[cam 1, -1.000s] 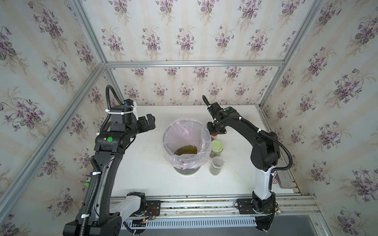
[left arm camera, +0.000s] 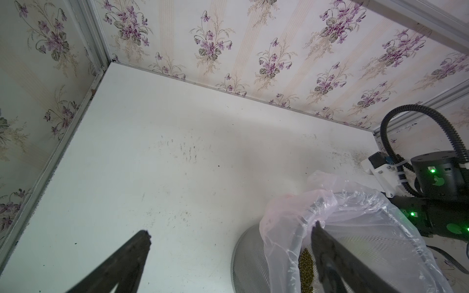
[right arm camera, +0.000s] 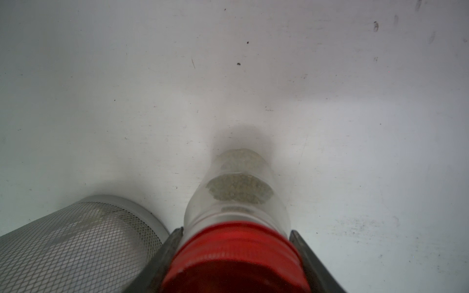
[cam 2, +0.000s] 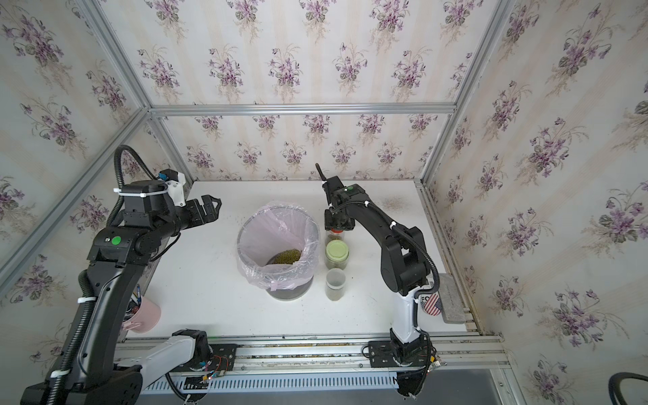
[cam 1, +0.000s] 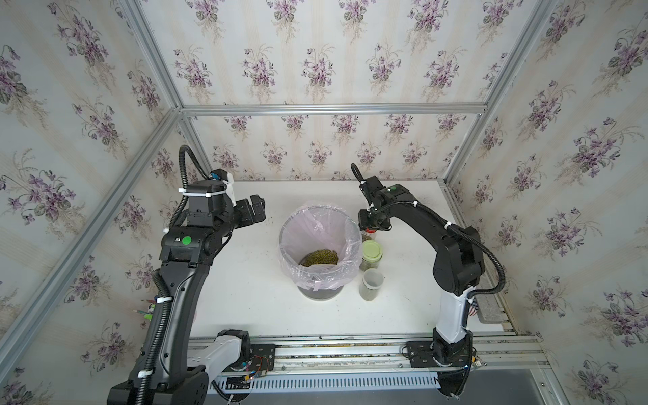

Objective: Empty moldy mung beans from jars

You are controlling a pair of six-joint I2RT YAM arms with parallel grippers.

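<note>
A mesh bin (cam 1: 320, 289) lined with a pink bag holds a pile of mung beans (cam 1: 317, 258). My right gripper is shut on a red-lidded jar (right arm camera: 234, 254), partly filled with pale contents, just right of the bin and behind the green-lidded jar (cam 2: 336, 251). An open, cloudy container (cam 2: 335, 285) stands nearer the front. My left gripper hangs open at the left, its fingers apart with only table and bin beneath.
The table (left arm camera: 185, 136) is clear at the back left. A pink pen cup (cam 2: 141, 317) stands at the front left; a grey board (cam 2: 452, 303) lies along the front right edge.
Over the last second my right gripper has shifted slightly right at the red-lidded jar. The left arm is almost still, and the bin and other jars have not moved.
</note>
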